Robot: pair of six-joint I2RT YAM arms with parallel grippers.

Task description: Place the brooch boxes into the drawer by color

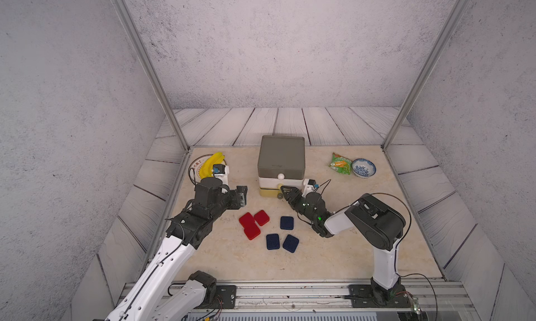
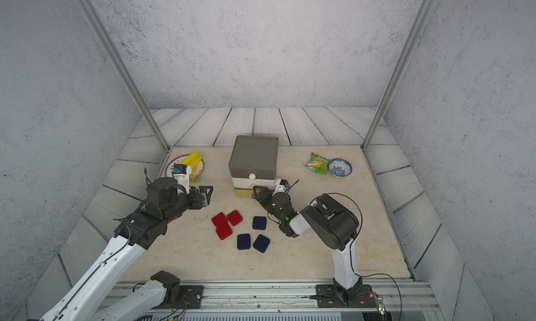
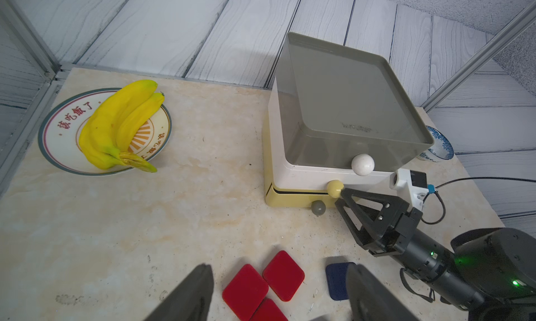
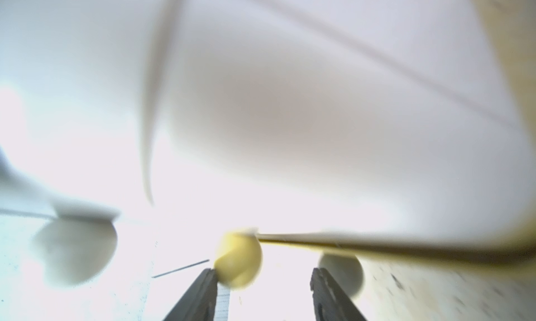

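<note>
A stacked drawer box (image 1: 281,156) with grey, white and yellow levels and round knobs stands at the back middle. My right gripper is at the yellow knob (image 4: 237,256) on its front; its fingertips are apart in the right wrist view, and whether they touch the knob is unclear. My left gripper (image 1: 240,195) hangs open left of the box, over the table. Red brooch boxes (image 3: 283,275) lie grouped at centre-left in front of the drawers; dark blue brooch boxes (image 1: 287,222) lie to their right and nearer the front.
A plate (image 3: 58,125) with bananas (image 3: 111,125) sits at the back left. A green packet (image 1: 340,163) and a blue patterned bowl (image 1: 364,168) are at the back right. The table's right front is bare.
</note>
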